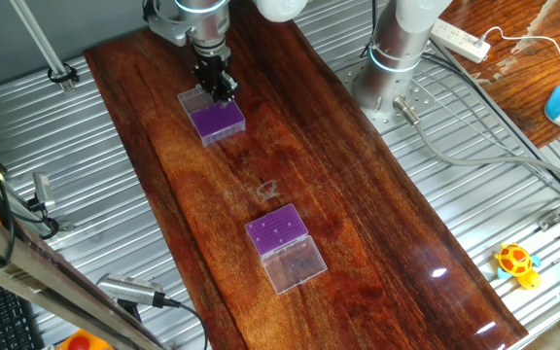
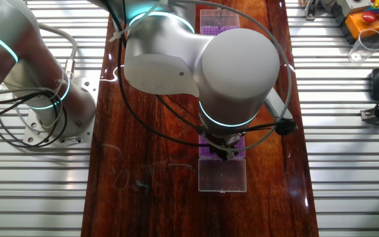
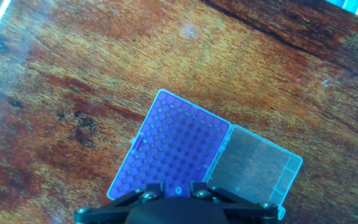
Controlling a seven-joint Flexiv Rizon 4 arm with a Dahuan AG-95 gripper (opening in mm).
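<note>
My gripper is over the purple tube rack [image 3: 173, 140] at the bottom of the wrist view. Its two dark fingertips stand apart, with purple rack surface and a small pale ring showing between them, neither touched. A clear lid [image 3: 253, 163] lies folded open along the rack's right side. In exterior view 1 this rack [image 1: 218, 119] is at the far end of the board, the gripper [image 1: 224, 95] low above its lid-side edge. How far the fingertips are from the rack is hard to tell. Exterior view 2 mostly hides the gripper behind the arm.
A second purple rack [image 1: 276, 229] with a few pale spots sits nearer on the wooden board [image 1: 358, 243], its clear lid [image 1: 295, 264] open. Bare wood lies between the racks. The arm's base [image 1: 382, 87] stands at the board's right edge.
</note>
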